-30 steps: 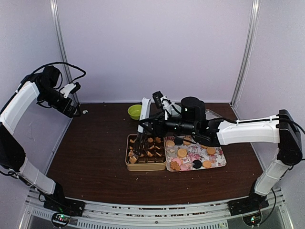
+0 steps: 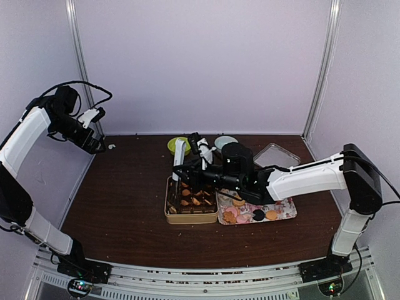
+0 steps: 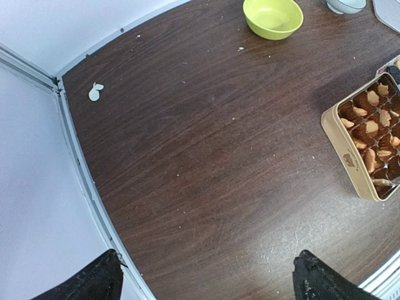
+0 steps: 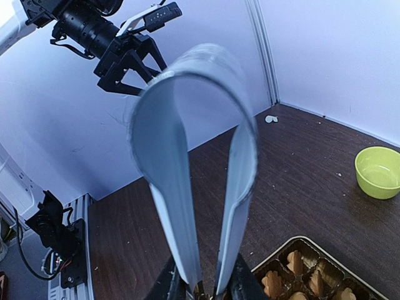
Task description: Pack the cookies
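In the top view, a cookie tin (image 2: 190,218) with cookies in its divided insert stands mid-table, beside a floral tray of cookies (image 2: 284,211). My right gripper (image 2: 177,172) is over the tin, shut on white tongs (image 4: 178,187), which rise large in the right wrist view. Whether the tongs hold anything at their lower end is hidden. My left gripper (image 2: 99,144) is raised at the left, open and empty, with the tin (image 3: 344,150) far to its right in its wrist view.
A yellow-green bowl (image 3: 272,19) and a pale bowl (image 3: 344,5) stand at the back, with a clear plastic tray (image 2: 278,153) at back right. The left half of the table is mostly clear.
My right arm has moved leftward in the top view, carrying the white tongs across the tin. The left arm has not moved.
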